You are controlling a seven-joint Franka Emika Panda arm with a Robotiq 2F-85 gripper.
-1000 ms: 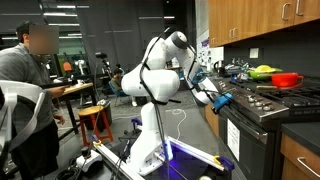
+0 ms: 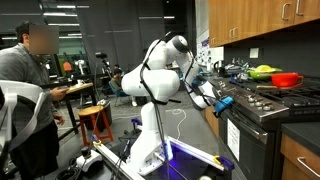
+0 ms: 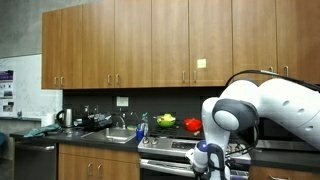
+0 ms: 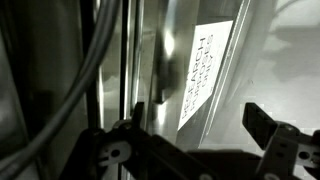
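My gripper stands open in the wrist view, its black fingers wide apart at the bottom edge. The shiny bar handle of the oven runs down toward the left finger; whether it touches that finger I cannot tell. Beside the bar, a white printed sheet is fixed to the door. In exterior view 1 the blue gripper is close to the top front of the oven. Exterior view 2 shows the arm's end low in front of the stove, the fingers too small to make out.
A red pot and a bowl of green and yellow items are on the stove side. Wooden drawers adjoin the oven. Open floor lies before the counter. A person stands at far left.
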